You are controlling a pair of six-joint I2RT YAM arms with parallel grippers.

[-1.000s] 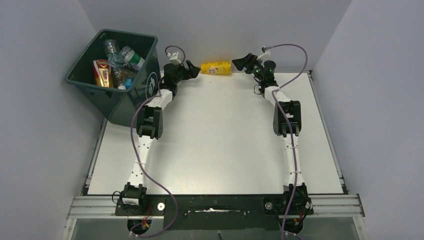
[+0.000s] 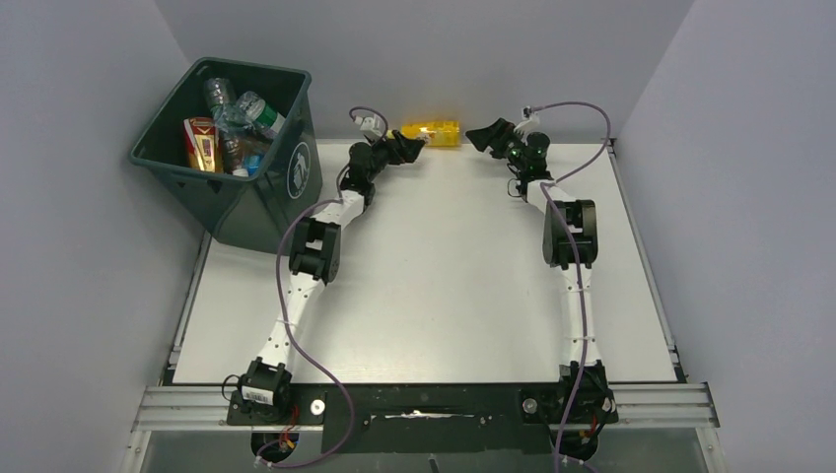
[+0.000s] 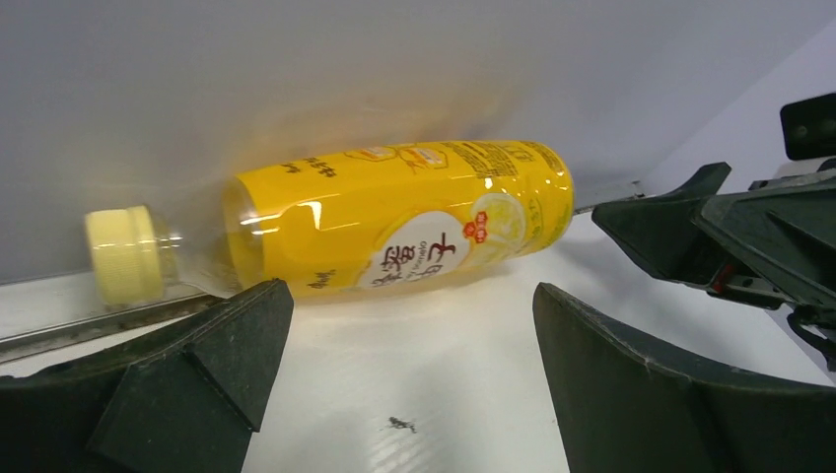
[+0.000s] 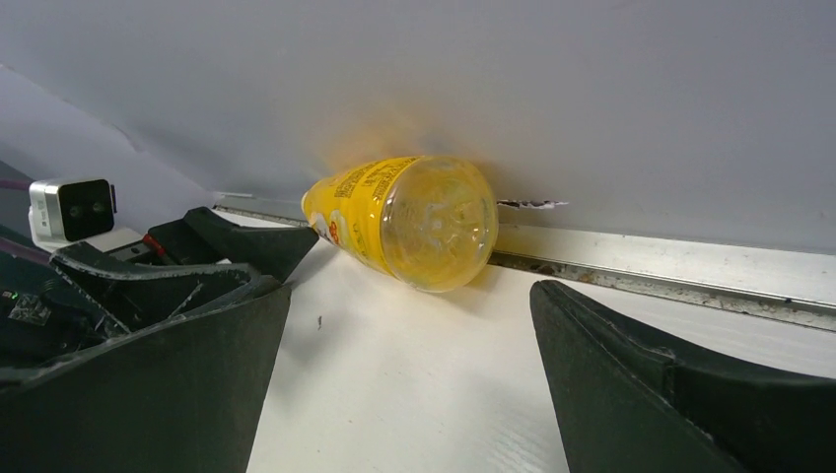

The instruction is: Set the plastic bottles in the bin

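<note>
A yellow-labelled plastic bottle lies on its side along the back wall, its cap toward the left and its clear base toward the right. My left gripper stands open just in front of the bottle's left part; in the left wrist view the bottle lies beyond both fingers. My right gripper is open at the bottle's right end, with the base in front of its fingers in the right wrist view. The dark green bin at the left holds several bottles and a red-gold package.
Walls bound the table at back and both sides, with a metal rail along the back edge. The table's middle and front are clear. The bin stands close beside the left arm.
My left gripper has moved right and slightly toward the front, along the bottle. My right gripper has shifted slightly right and toward the front. The bottle sits slightly further right.
</note>
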